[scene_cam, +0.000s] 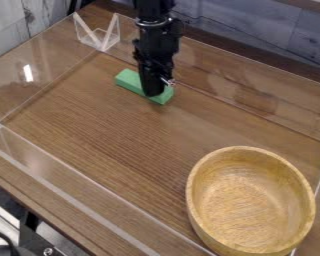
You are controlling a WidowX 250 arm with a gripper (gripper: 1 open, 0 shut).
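A black robot arm reaches down from the top of the view, its gripper [156,78] low at a green block [131,83] lying on the wooden table [96,150]. The fingertips overlap the block's right part, hiding some of it; whether they touch it, and how far apart they stand, is unclear.
A yellow bowl [250,230] stands at the lower right. Clear plastic pieces lie at the top left and left edge. A wall runs along the back, and the middle and lower left of the table are bare.
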